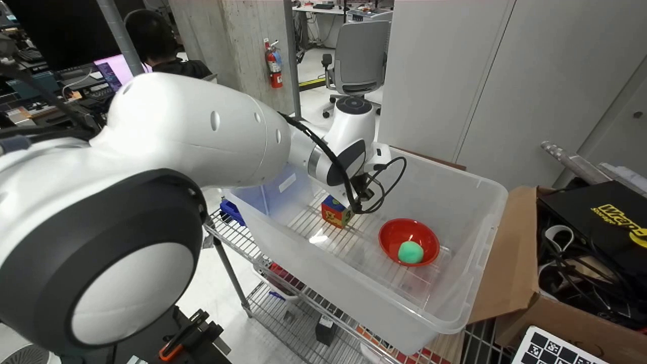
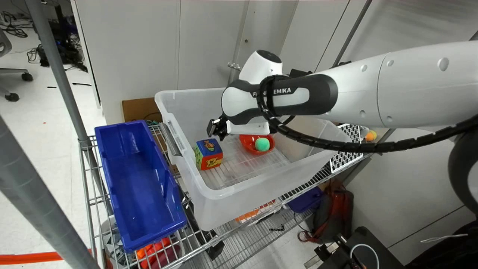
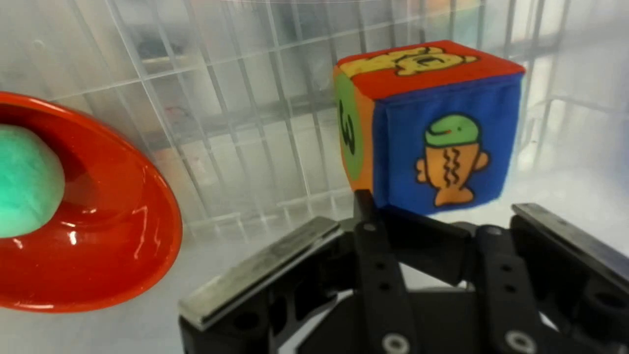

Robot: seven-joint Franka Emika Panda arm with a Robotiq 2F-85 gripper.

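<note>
A soft picture cube (image 3: 407, 147) with red, blue and green-on-orange faces rests on the floor of a clear plastic bin (image 2: 251, 190). In the second exterior view the cube (image 2: 209, 157) lies near the bin's left end, and my gripper (image 2: 215, 129) hangs just above it. Seen from the wrist, my gripper is open, its fingertips apart with nothing between them. The cube stands beyond those tips, outside the fingers. A red bowl (image 3: 127, 236) holding a green ball (image 3: 26, 183) is off to the left there.
In the first exterior view the bowl (image 1: 393, 235) stands toward the bin's right, with bare bin floor between it and the cube. A blue bin (image 2: 139, 192) sits outside on the wire shelf. A cardboard box (image 1: 506, 261) stands beyond the clear bin.
</note>
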